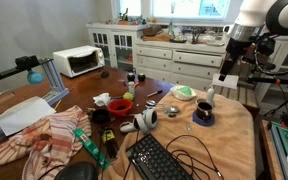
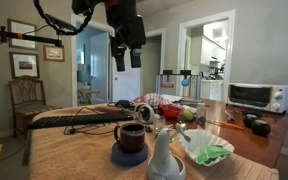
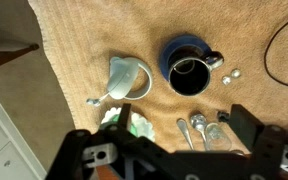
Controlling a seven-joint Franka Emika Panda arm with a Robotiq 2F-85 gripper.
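Observation:
My gripper stands open high above the table, its fingers apart and empty. In the second exterior view the gripper (image 2: 102, 66) hangs well over the tabletop things. Below it a dark mug (image 3: 190, 76) stands on a round blue coaster (image 3: 168, 50), its handle toward the right in the wrist view. Close beside the mug is a white spouted vessel (image 2: 164, 162). A white scalloped bowl (image 2: 206, 158) holding something green (image 2: 212, 151) sits nearby, partly hidden by my gripper in the wrist view.
Spoons (image 3: 200, 124) lie near the bowl. A black keyboard (image 1: 158, 160) with cables occupies the front; a silver rounded object (image 1: 141, 122) and a red bowl (image 1: 119, 106) stand farther left. The toaster oven (image 1: 81, 61) is at the back. Bare cloth (image 1: 236, 140) lies right of the mug.

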